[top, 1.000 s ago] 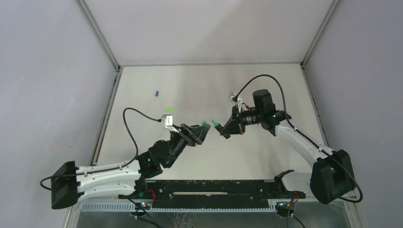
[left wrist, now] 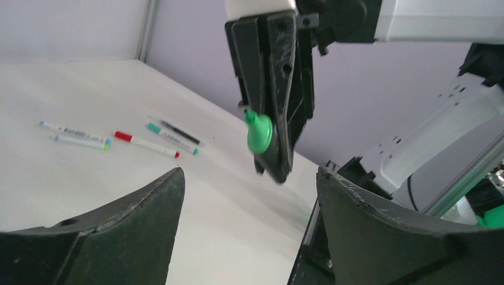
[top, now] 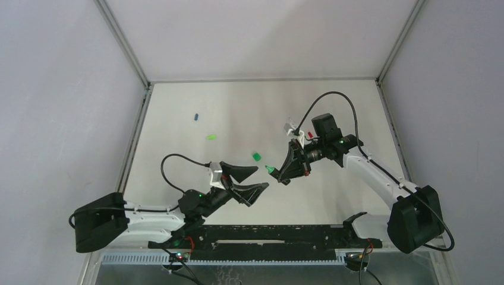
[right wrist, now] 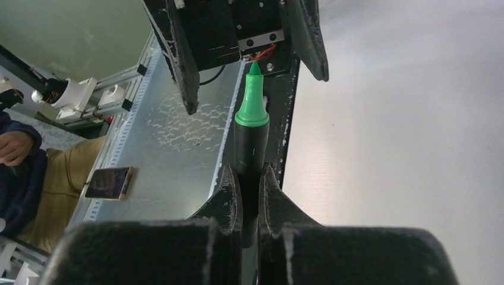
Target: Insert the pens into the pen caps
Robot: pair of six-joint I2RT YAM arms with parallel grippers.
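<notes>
A dark-barrelled marker (right wrist: pixel 249 145) with a bare green tip is clamped by my right gripper, its tip pointing away from the fingers. My left gripper (top: pixel 262 176) faces it from the left, its fingers open with nothing between them. In the left wrist view the marker's green tip (left wrist: pixel 260 132) shows beyond and between the open left fingers, apart from them. A small green piece (top: pixel 257 157), perhaps a cap, lies on the table just behind the two grippers. Which pen it belongs to, I cannot tell.
Several pens lie farther back on the table, among them a red-ended pen (left wrist: pixel 147 144), a teal one (left wrist: pixel 172 138) and a lime-ended one (left wrist: pixel 80 141). A small blue piece (top: pixel 196 117) sits at the back left. The white table (top: pixel 178 142) is mostly clear.
The left gripper's fingers have spread from close together to wide apart. That arm has moved toward the front. The right arm has shifted only slightly, marker still held.
</notes>
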